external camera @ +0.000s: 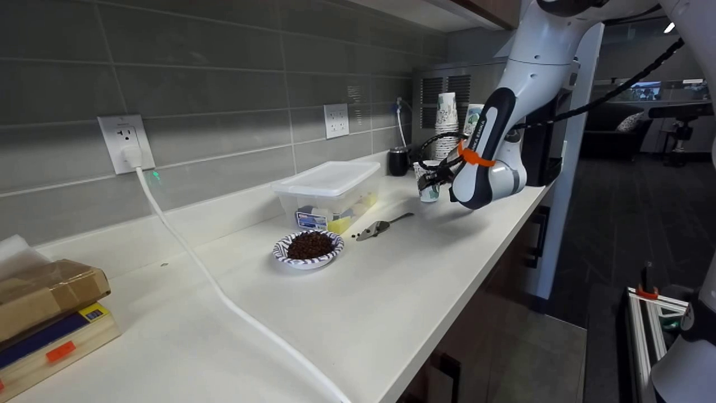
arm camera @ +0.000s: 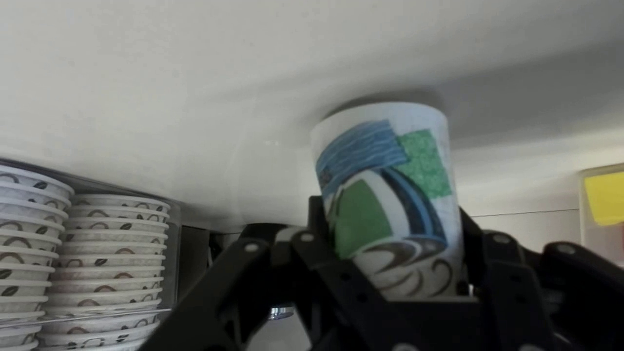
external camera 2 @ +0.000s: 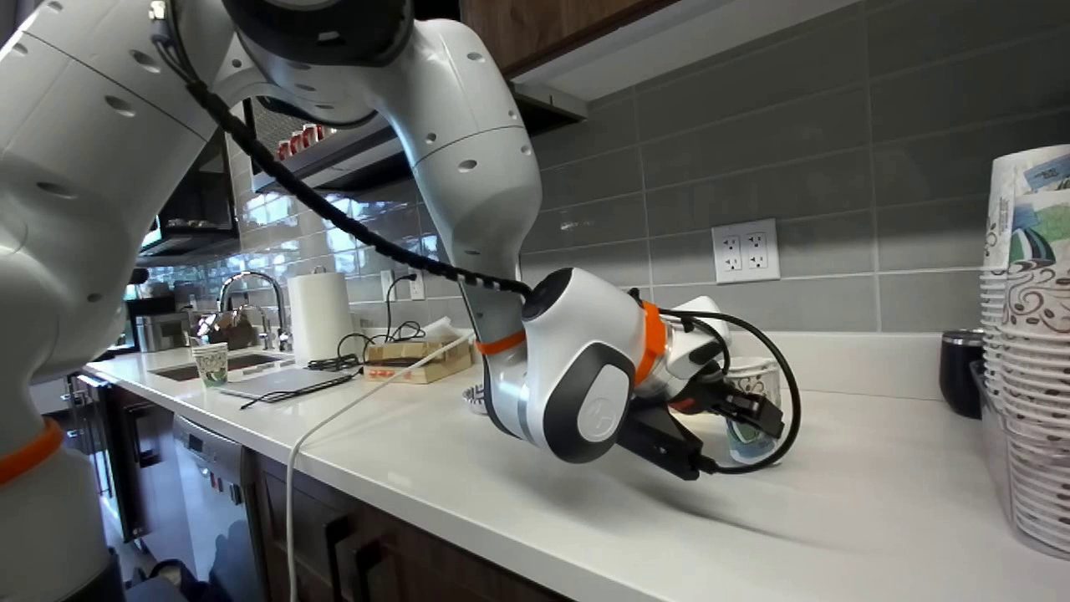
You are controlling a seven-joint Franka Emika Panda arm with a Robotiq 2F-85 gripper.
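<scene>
A white paper cup (external camera: 429, 193) with a blue and green print stands upright at the far part of the counter. My gripper is shut on this cup, with dark fingers (arm camera: 319, 225) on both sides of its wall in the wrist view. From the second exterior view, the gripper (external camera 2: 764, 413) reaches sideways across the front of the cup (external camera 2: 754, 380). The cup's base is at or very near the counter; whether it touches cannot be told. Its inside is hidden.
A patterned bowl of dark beans (external camera: 309, 247), a scoop (external camera: 376, 229) and a lidded clear bin (external camera: 329, 191) stand along the wall side. Stacked cups (external camera 2: 1033, 401) and a black tumbler (external camera 2: 960, 373) stand beyond. The counter's front part (external camera: 429, 268) is bare except for a white cable and some boxes at the left.
</scene>
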